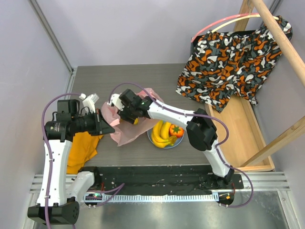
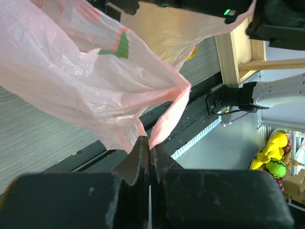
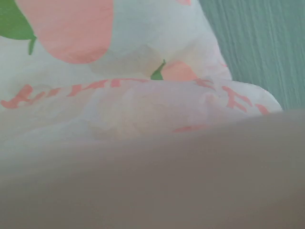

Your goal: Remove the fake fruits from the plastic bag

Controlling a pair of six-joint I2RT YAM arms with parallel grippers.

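Note:
The pale pink plastic bag (image 1: pixel 129 136) lies crumpled mid-table with its left edge drawn to my left gripper (image 1: pixel 113 130). In the left wrist view, the left gripper is shut on a folded corner of that bag (image 2: pixel 95 81). My right gripper (image 1: pixel 123 117) reaches down into the bag from the right; its fingertips are hidden there. A small yellow patch of fruit (image 1: pixel 136 121) shows beside it. Printed plastic (image 3: pixel 133 109) and a blurred fold fill most of the right wrist view, with no fingers visible. A bowl holds bananas (image 1: pixel 161 133) and an orange pepper-like fruit (image 1: pixel 176 130).
The blue-rimmed bowl (image 1: pixel 167 147) stands just right of the bag, under the right forearm. An orange cloth (image 1: pixel 82 151) lies at the left below the left arm. A wooden frame with camouflage fabric (image 1: pixel 228 62) bounds the right. The back of the table is bare.

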